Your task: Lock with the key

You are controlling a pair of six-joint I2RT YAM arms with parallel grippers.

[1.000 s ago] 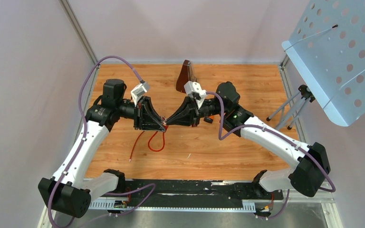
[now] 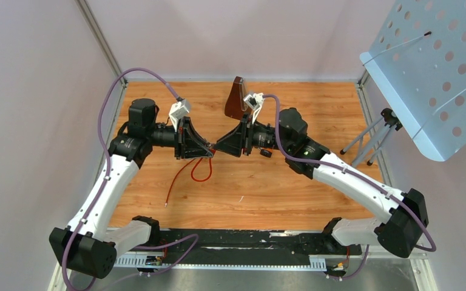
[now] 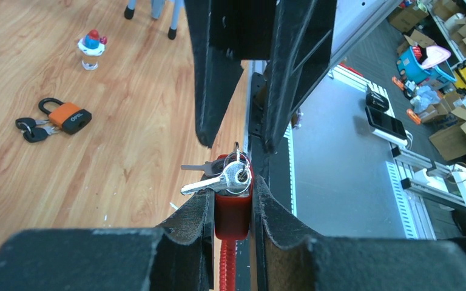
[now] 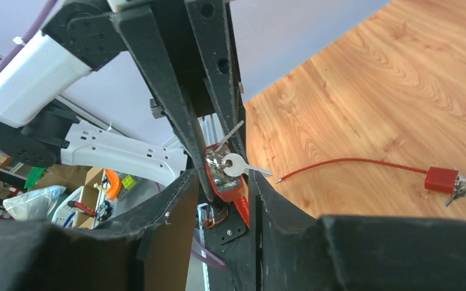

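In the left wrist view my left gripper is shut on the body of a red cable lock point(image 3: 232, 218), its keyhole end toward the right gripper. A silver key point(image 3: 221, 180) hangs from a ring there, with a second key partly behind it. Whether either key is in the keyhole, I cannot tell. My right gripper is open around the lock's key end, and a flat key blade point(image 4: 260, 171) reaches toward one of its fingertips. From above, both grippers meet over the table's middle, hiding most of the lock.
A second red cable lock point(image 4: 440, 180) with keys lies on the wooden table. An orange padlock point(image 3: 67, 116) with its keys and an ice-cream toy point(image 3: 91, 48) are also on it. At the back stands a brown wedge-shaped object point(image 2: 235, 100). The table's front area is clear.
Both grippers have shifted toward the table's back, the lock's red cable moving along.
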